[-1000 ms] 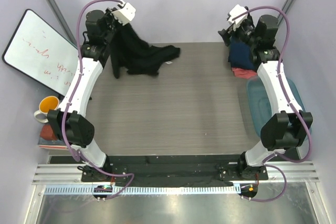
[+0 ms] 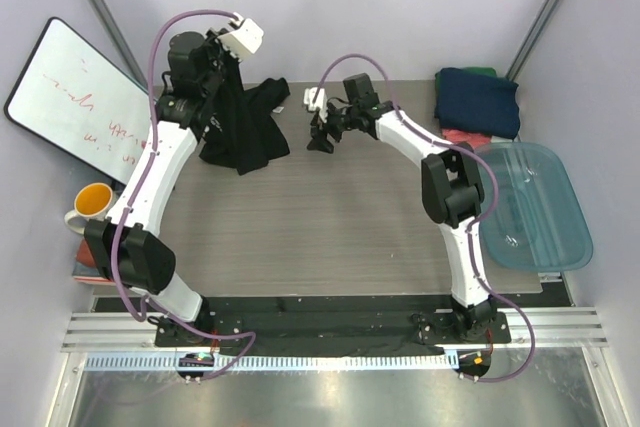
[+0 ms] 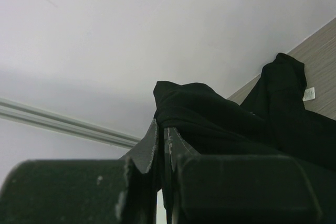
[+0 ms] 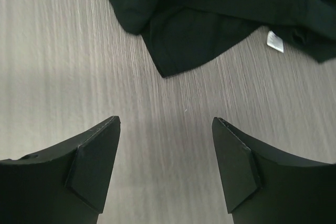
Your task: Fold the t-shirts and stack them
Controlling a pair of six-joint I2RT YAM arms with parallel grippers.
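A black T-shirt [image 2: 248,132] hangs from my left gripper [image 2: 222,51] at the back left, its lower part spread on the table. In the left wrist view, the cloth [image 3: 205,108] is pinched between the shut fingers. My right gripper [image 2: 319,127] is open and empty over the middle of the table, to the right of the shirt; its wrist view shows the shirt's edge [image 4: 194,40] and white tag [image 4: 275,41] ahead of the fingers.
A folded pile [image 2: 476,97] of navy, green and pink clothes lies at the back right. A clear teal bin [image 2: 530,209] stands on the right, a whiteboard [image 2: 70,92] and mug [image 2: 92,199] on the left. The table's front and middle are bare.
My right gripper has moved left and forward from the folded pile to the middle. The shirt has swung leftward and settled lower onto the table beneath my left gripper, which moved slightly.
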